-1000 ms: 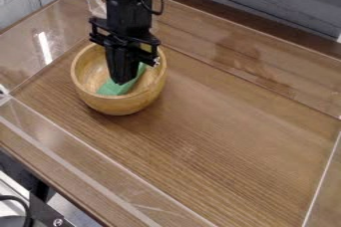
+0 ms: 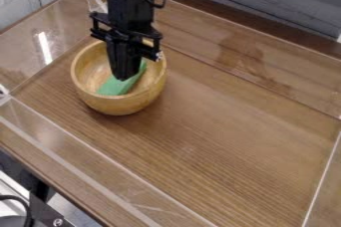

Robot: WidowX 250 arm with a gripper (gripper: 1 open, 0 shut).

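A round tan bowl sits on the wooden table toward the upper left, with a green object lying in it. The black gripper hangs over the bowl, its tips low above or at the green object, partly covering it. The fingers look close together; whether anything is between them is hard to make out.
The wooden table is clear to the right and in front of the bowl. A pale wall or ledge runs along the back right. A dark cable lies at the lower left edge.
The gripper has risen slightly. The bowl and green object look nearly unchanged.
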